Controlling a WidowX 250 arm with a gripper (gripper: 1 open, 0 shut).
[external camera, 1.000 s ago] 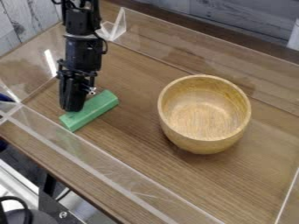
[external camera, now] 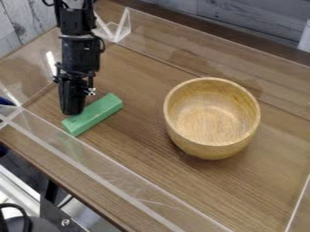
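Observation:
The black robot arm reaches down from the top left to its gripper [external camera: 72,103], whose dark fingers point down at the left end of a green block [external camera: 94,114]. The block lies diagonally on the wooden table. The gripper looks narrow, with nothing visible between its fingers; whether it touches the block I cannot tell.
A large tan bowl [external camera: 212,116] stands to the right of the block on the table [external camera: 182,190]. Cables hang over the left edge. The front and far right of the tabletop are clear.
The arm has shifted slightly to the left over the last second, its upper part most visibly. The block and bowl look unmoved.

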